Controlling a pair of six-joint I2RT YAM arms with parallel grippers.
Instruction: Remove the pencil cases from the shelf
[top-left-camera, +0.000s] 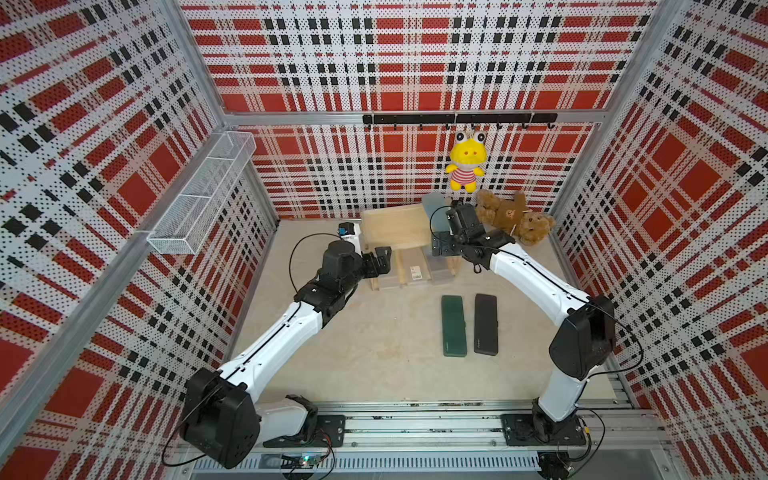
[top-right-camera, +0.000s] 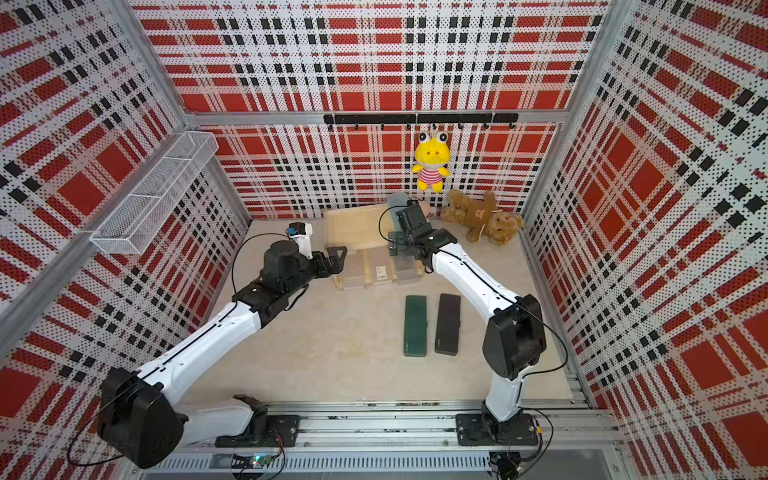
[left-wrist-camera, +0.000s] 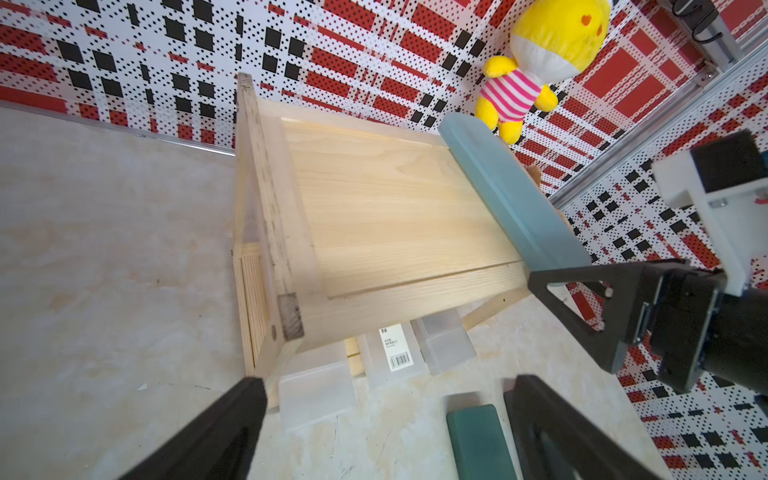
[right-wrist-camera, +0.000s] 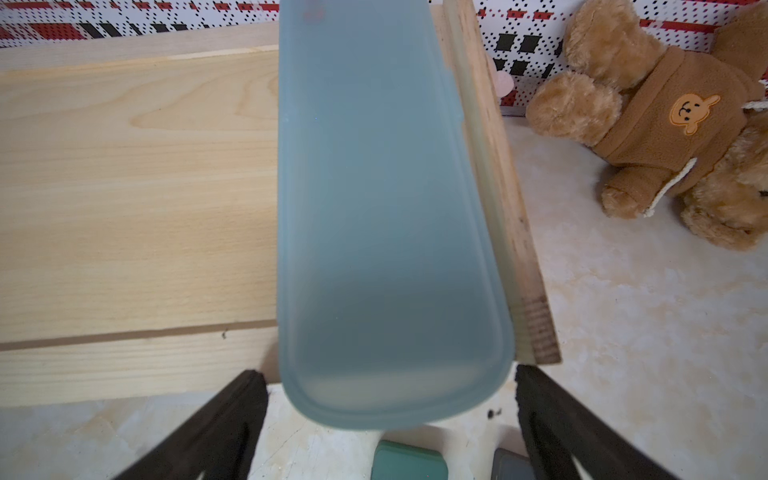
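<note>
A light-blue pencil case (right-wrist-camera: 384, 208) lies along the right end of the wooden shelf (left-wrist-camera: 400, 200), its near end sticking out past the front edge. My right gripper is open, one finger to each side of that near end; whether either touches it I cannot tell. Off the shelf's left front, my left gripper (top-left-camera: 385, 257) stands open with nothing between its fingers. A green pencil case (top-left-camera: 453, 326) and a black pencil case (top-left-camera: 485, 324) lie side by side on the table, in front of the shelf.
Clear plastic boxes (left-wrist-camera: 392, 352) sit under the shelf's top board. A brown teddy bear (right-wrist-camera: 664, 120) lies right of the shelf, and a yellow plush toy (top-left-camera: 465, 160) hangs behind. The table's front left (top-left-camera: 352, 352) is free.
</note>
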